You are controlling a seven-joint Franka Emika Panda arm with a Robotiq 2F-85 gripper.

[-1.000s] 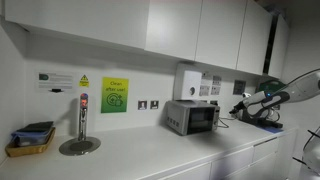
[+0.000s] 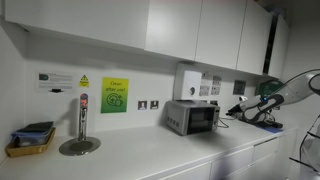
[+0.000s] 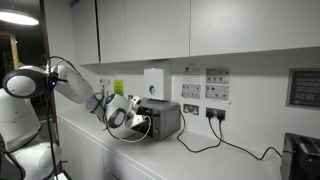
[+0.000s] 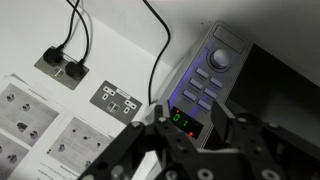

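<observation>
A silver and black microwave [image 2: 193, 117] stands on the white counter against the wall. In the wrist view its control panel [image 4: 207, 84], with a round knob, buttons and a lit green and red display, is close in front of the camera. My gripper shows at the lower edge of that view, its two dark fingers apart and nothing visible between them. In exterior view 2 the gripper [image 3: 136, 103] appears in front of the microwave [image 3: 162, 118]; whether it touches cannot be told.
Wall sockets [image 4: 117, 102] with plugs and a black cable lie beside the microwave. White cupboards [image 3: 215, 28] hang above. A toaster [image 3: 301, 156] stands at the counter's right end in exterior view 2. Near the tap [image 2: 81, 130], the counter [image 2: 120, 155] holds a basket with blue items in it.
The arm at the right of exterior view 1 has shifted slightly, its forearm standing a little lower. The microwave and the counter items have stayed put.
</observation>
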